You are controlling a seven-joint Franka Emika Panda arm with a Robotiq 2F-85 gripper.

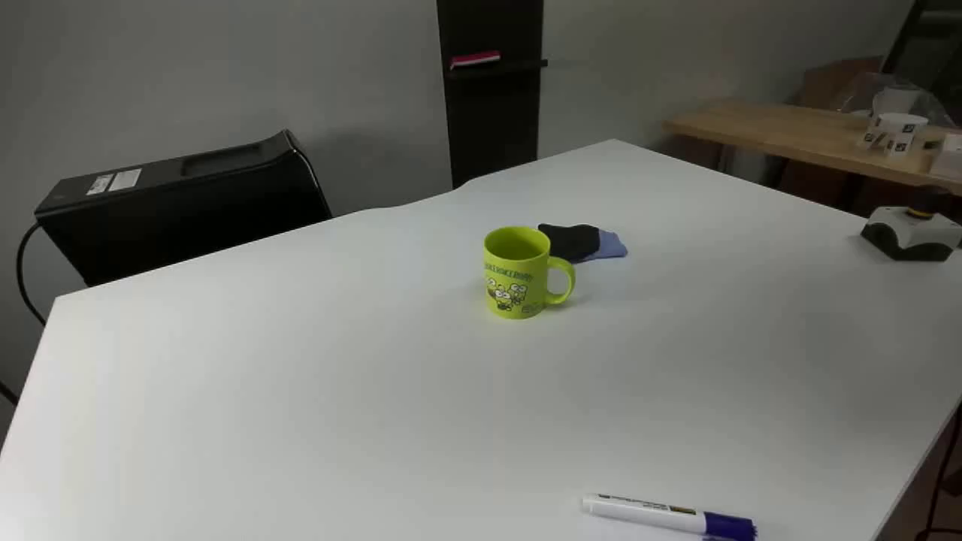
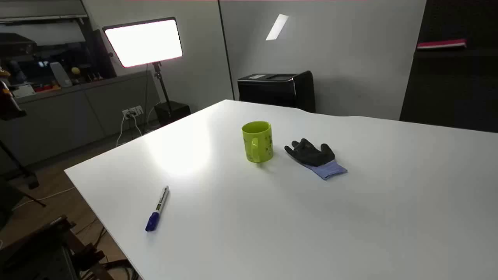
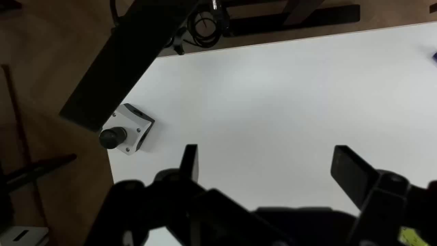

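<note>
A lime-green mug [image 1: 513, 281] with printed cartoon figures stands upright near the middle of the white table. Just beside it lies a black glove with a blue cuff [image 2: 309, 155]. The white marker with a purple-blue cap [image 1: 667, 517] rests at the near edge in the first exterior view; the second shows the same marker [image 2: 157, 209] toward the left. In the wrist view my gripper is wide open over bare table, nothing between its fingers. A sliver of the mug [image 3: 411, 236] peeks out below the right finger. Neither exterior view shows the arm.
A grey box with a dark round button [image 3: 130, 127] sits at the table's edge. Behind the table is a black appliance [image 1: 189, 203]. A lit panel lamp [image 2: 144, 42] stands past the far left edge. Broad areas of tabletop [image 2: 397, 210] are clear.
</note>
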